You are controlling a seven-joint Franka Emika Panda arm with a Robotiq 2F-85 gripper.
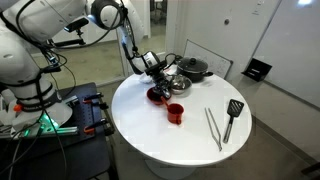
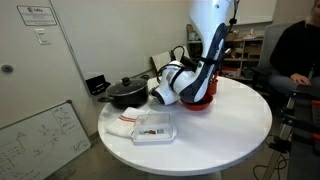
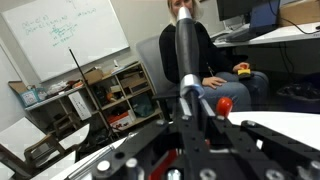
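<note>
A long, black utensil handle (image 3: 187,50) with a silver collar and tip rises from between the fingers of my gripper, which is shut on it in the wrist view. In the first exterior view my gripper (image 1: 160,87) is low over the table's far left part, at a dark red bowl (image 1: 154,95). The second exterior view has the red bowl (image 2: 201,103) beside the gripper (image 2: 172,90). What the utensil's other end looks like is hidden.
Close by are a metal pan (image 1: 181,85), a red mug (image 1: 175,113) and a lidded black pot (image 1: 192,68). Tongs (image 1: 213,128) and a black spatula (image 1: 233,118) lie at the right. A clear container (image 2: 153,131) sits near a white cloth (image 2: 122,122). The white table's (image 1: 150,140) front is mostly clear.
</note>
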